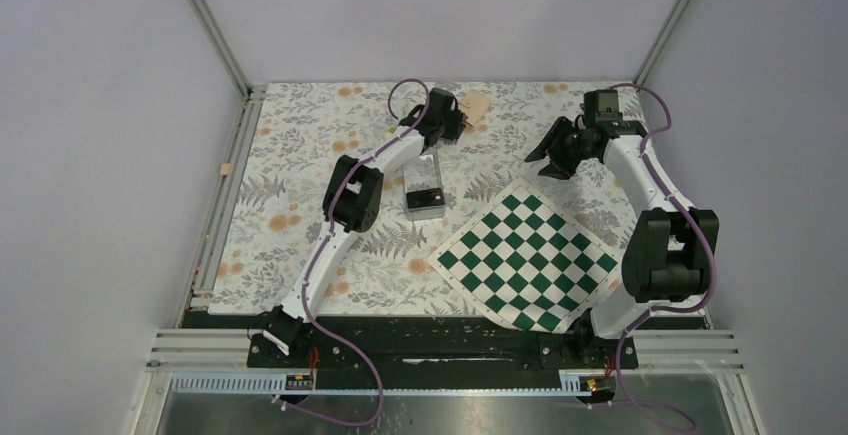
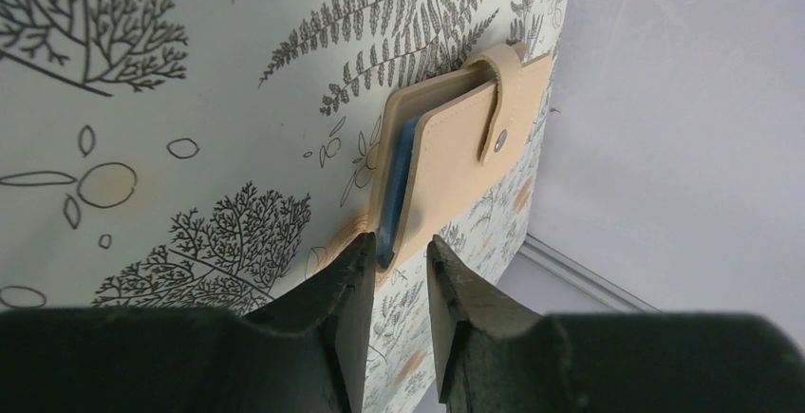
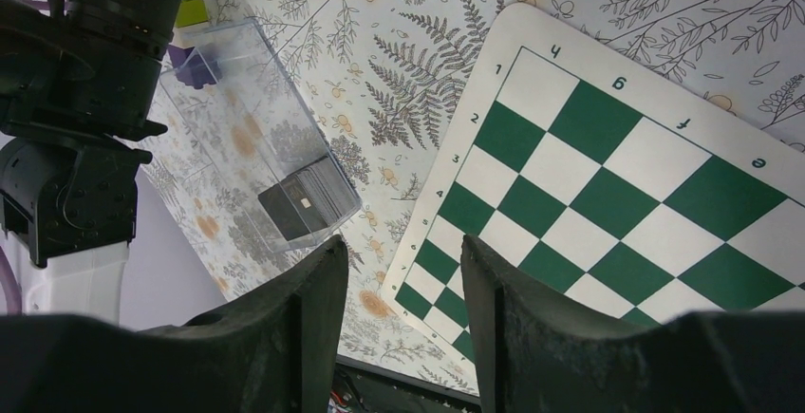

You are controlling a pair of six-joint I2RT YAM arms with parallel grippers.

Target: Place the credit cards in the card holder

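Note:
A tan card holder (image 1: 477,107) with a strap and snap lies at the back of the table. In the left wrist view, a blue card (image 2: 399,180) sits within the open edge of the holder (image 2: 465,142). My left gripper stands part open at the holder's near corner, with a gap between its fingers; whether a fingertip touches the card cannot be told. Dark and grey cards (image 3: 308,199) stand at the near end of a clear box (image 3: 302,95). My right gripper hovers open and empty, left of its arm at the table's right side.
A green-and-white chessboard mat (image 1: 530,255) covers the front right of the table. The left arm reaches across beside the clear box. A yellow-green object (image 3: 192,12) and a purple one (image 3: 196,68) show near that box. The table's left part is free.

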